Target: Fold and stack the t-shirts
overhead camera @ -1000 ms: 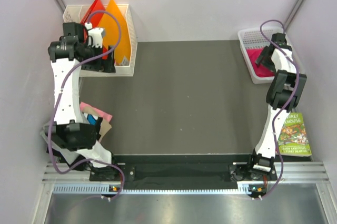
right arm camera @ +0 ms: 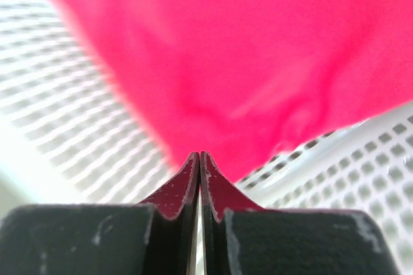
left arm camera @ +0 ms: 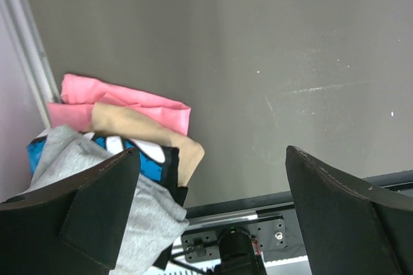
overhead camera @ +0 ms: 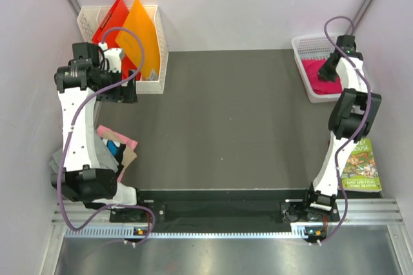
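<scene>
A red t-shirt (overhead camera: 315,76) lies in the white basket (overhead camera: 302,67) at the back right. My right gripper is shut, its fingers pressed together with no cloth between them; in the right wrist view the shirt (right arm camera: 213,62) spreads beyond the tips, blurred. At the left, my left gripper (overhead camera: 129,88) stands open and empty, over the front of another white basket. A pile of folded shirts rests at the front left: pink (left arm camera: 129,97), tan (left arm camera: 139,125), blue-and-black (left arm camera: 155,162) and grey (left arm camera: 151,223). The left arm partly hides this pile in the top view.
The back-left white basket (overhead camera: 161,49) holds an orange sheet (overhead camera: 146,36) and a red one (overhead camera: 113,20). A green book (overhead camera: 360,166) lies at the front right by the right arm. The middle of the grey table (overhead camera: 222,120) is bare.
The left gripper has shifted slightly toward the table's front, still open, while my right gripper is shut. Its fingers missed the red t-shirt as they came together, and the shirt is still lying in the white basket.
</scene>
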